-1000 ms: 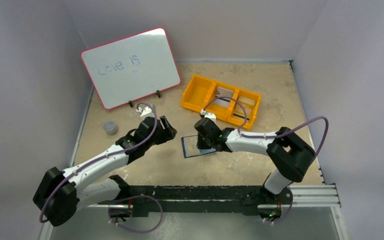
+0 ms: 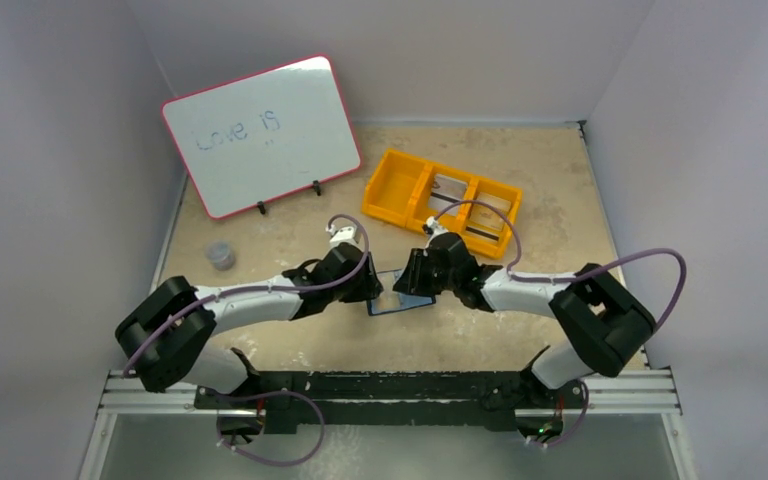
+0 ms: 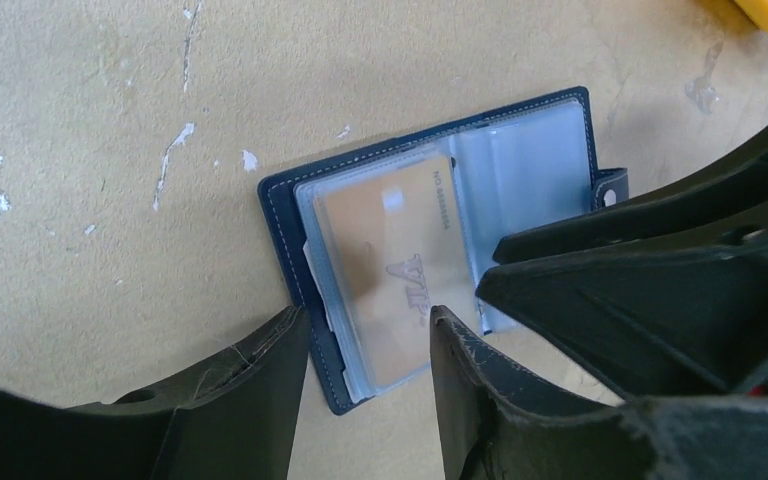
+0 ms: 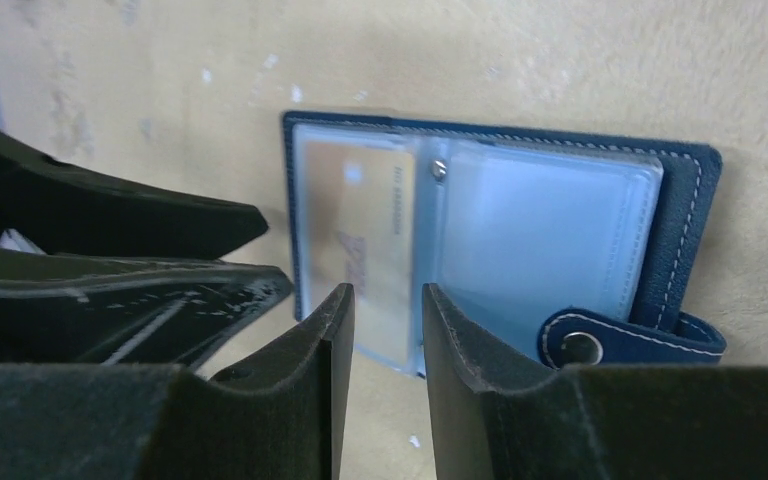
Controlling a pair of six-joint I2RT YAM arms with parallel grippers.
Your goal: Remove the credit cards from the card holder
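An open dark blue card holder (image 2: 400, 303) lies flat on the table, with clear sleeves. A tan card (image 3: 390, 280) shows in one sleeve; the other sleeve (image 4: 540, 230) looks empty. My left gripper is part open at the holder's card end, fingertips apart, nothing visibly between them. My right gripper is over the holder near the middle seam, its fingertips apart. Each gripper shows in the other's wrist view, close alongside.
An orange three-compartment tray (image 2: 393, 190) stands behind the holder. A whiteboard (image 2: 260, 140) is at back left, a small grey cup (image 2: 220, 255) at left. The table in front is clear.
My left gripper has moved right and down onto the holder's card end. My right gripper has shifted slightly right over the last second.
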